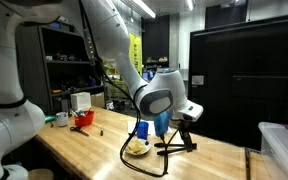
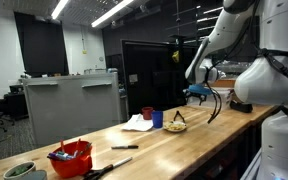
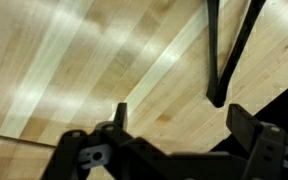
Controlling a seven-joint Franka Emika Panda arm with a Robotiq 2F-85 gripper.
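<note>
My gripper stands open over the wooden table in the wrist view, its fingers well apart with only bare wood seen between them. A thin black V-shaped piece (image 3: 215,62) lies on the table there; its joined end is near the right finger, while its two arms run out at the top. In exterior view 1 the black V-shaped piece (image 1: 175,147) rests on the table below the arm's head. What it is exactly cannot be made out.
Left of the black V-shaped piece are a bowl with yellowish contents (image 1: 136,147) and a blue cup (image 1: 142,129). In exterior view 2 a red basket (image 2: 71,160) and black-handled tools (image 2: 108,168) stand near the front. The table's middle is largely clear.
</note>
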